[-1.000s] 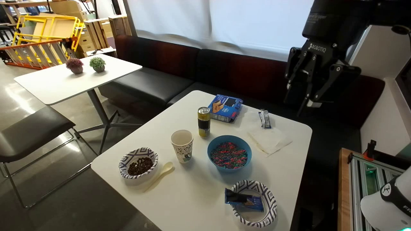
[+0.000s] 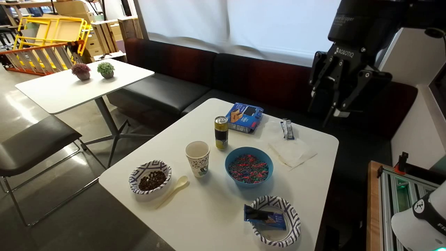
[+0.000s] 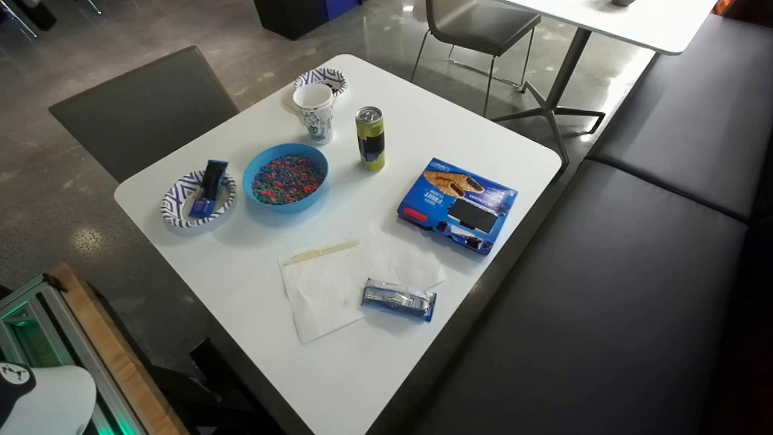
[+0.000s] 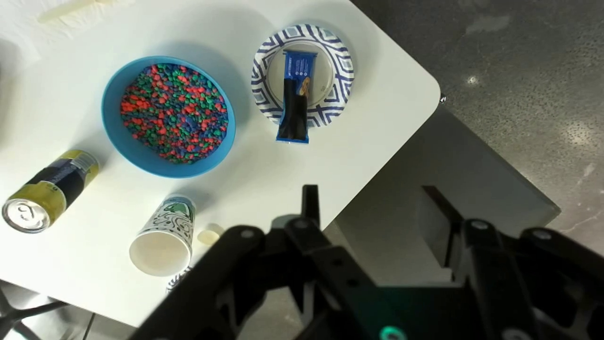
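High above the table, my gripper (image 2: pixel 329 106) stands with its fingers apart and nothing between them. In the wrist view the gripper shows a wide gap over the table's edge. A blue snack packet (image 4: pixel 297 93) lies across a patterned paper bowl (image 4: pixel 343 65), one end sticking out over the rim. Beside it sits a blue bowl (image 4: pixel 111 110) of red, green and blue bits. Another packet, silver and blue (image 3: pixel 398 299), rests by a white napkin (image 3: pixel 319 312). A blue snack box (image 3: pixel 458 206) lies near the bench side.
A yellow can (image 2: pixel 221 133) and a paper cup (image 2: pixel 197 158) stand upright mid-table. Near the left corner are a patterned bowl (image 2: pixel 138 172) with brown pieces and a pale spoon (image 2: pixel 174 189). A black bench (image 3: pixel 616 290) borders the table.
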